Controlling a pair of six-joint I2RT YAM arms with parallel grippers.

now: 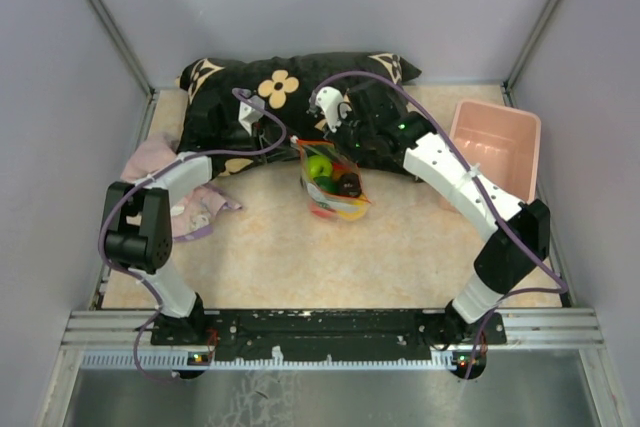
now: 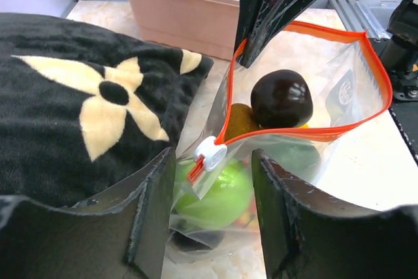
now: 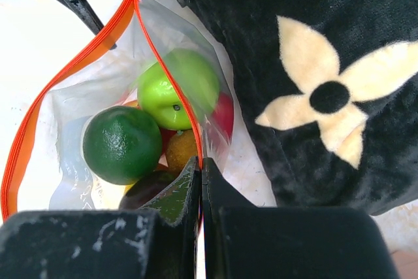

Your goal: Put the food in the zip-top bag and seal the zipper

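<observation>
The clear zip bag point(image 1: 352, 204) with orange rim holds a green apple point(image 3: 176, 89), a dark avocado point(image 3: 121, 142) and other produce. My right gripper is shut on the bag's orange rim, holding that side up. My left gripper is part open at the other corner, its fingers either side of the white zipper slider point(image 2: 210, 151), with no clear grip on it. The bag's top stands open.
A black flowered cushion point(image 1: 250, 87) lies along the back. A pink bin point(image 1: 495, 152) stands at the right, pink cloth point(image 1: 190, 217) at the left. The front of the table is clear.
</observation>
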